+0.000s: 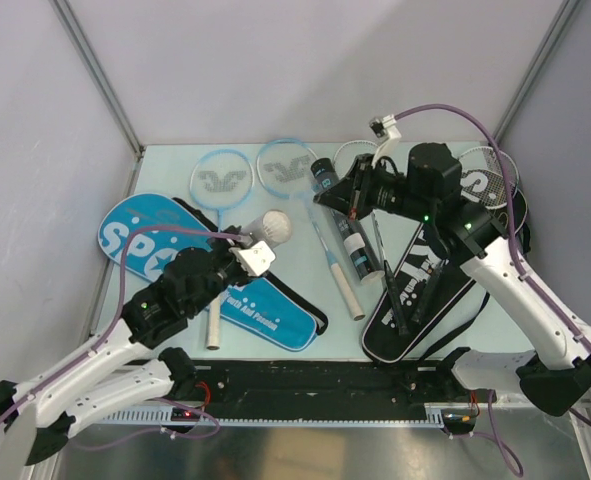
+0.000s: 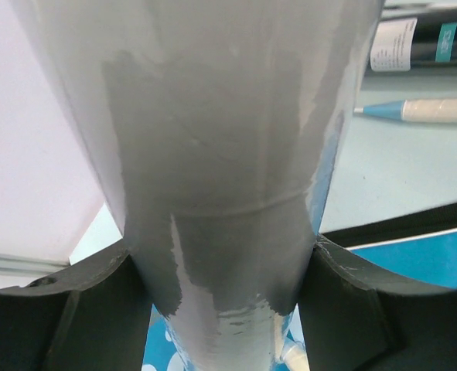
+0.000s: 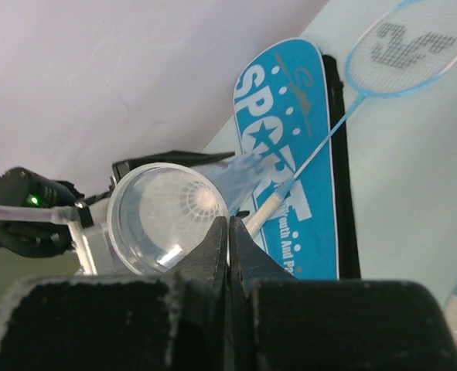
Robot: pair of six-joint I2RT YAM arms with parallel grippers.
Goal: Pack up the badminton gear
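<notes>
My left gripper (image 1: 243, 250) is shut on a clear shuttlecock tube (image 2: 228, 154), which fills the left wrist view; in the right wrist view a shuttlecock shows inside its round end (image 3: 166, 216). My right gripper (image 1: 335, 200) is raised over the rackets, shut with nothing visible between its fingers. Blue rackets (image 1: 222, 180) and white rackets (image 1: 490, 175) lie on the table, with a blue SPORT bag (image 1: 265, 310) at left and a black bag (image 1: 385, 330) at right. A dark tube (image 1: 360, 248) lies between them.
The pale table (image 1: 160, 165) is bounded by walls at back and sides. Bare surface shows at the back left and front right, near a dark strap.
</notes>
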